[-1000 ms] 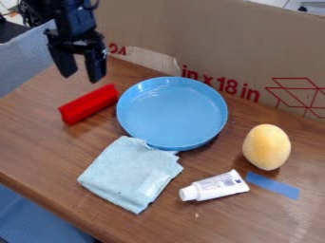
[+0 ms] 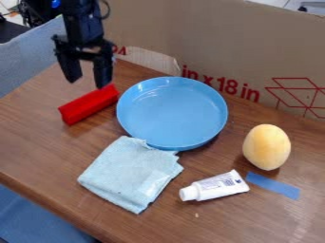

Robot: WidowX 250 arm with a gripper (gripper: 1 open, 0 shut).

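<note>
My black gripper (image 2: 86,68) hangs open at the upper left, just above and behind a long red block lying on the wooden table, with nothing between its slightly blurred fingers. A blue plate (image 2: 172,112) sits right of the red object. A folded pale blue cloth (image 2: 129,174) lies in front of the plate. A white tube (image 2: 214,187) lies at the front right, and a yellow egg-shaped object (image 2: 265,147) rests at the right.
A cardboard box wall (image 2: 216,43) borders the table at the back. A strip of blue tape (image 2: 272,185) is on the table at the right. The table's left part (image 2: 38,133) is bare, with its edge at the lower left.
The gripper has shifted slightly right and is a little lower than about a second ago. The objects on the table have not moved.
</note>
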